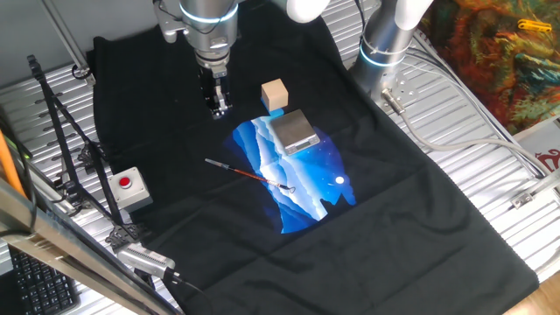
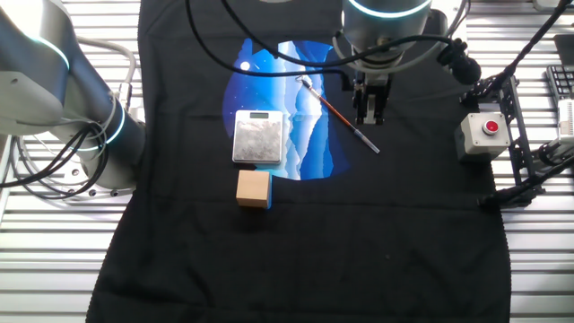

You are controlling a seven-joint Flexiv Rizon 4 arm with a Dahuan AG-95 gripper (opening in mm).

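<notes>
My gripper [image 1: 219,114] hangs above the black cloth, left of the wooden block in exterior view 1. In exterior view 2 the gripper [image 2: 369,120] appears right of the thin brush-like stick [image 2: 340,117]. How its fingers stand is too small and dark to make out, and no held object can be recognised. The stick [image 1: 248,174] lies across the blue printed picture [image 1: 302,192]. On the picture's edge rests a grey scale [image 1: 293,130], with the tan block [image 1: 275,93] standing beside it, blue on one side.
A box with a red button [image 1: 128,187] stands at the left, by a black frame [image 1: 77,136]. The base of my own arm [image 1: 382,52] rises at the upper right. Much of the black cloth [image 2: 359,251] is bare.
</notes>
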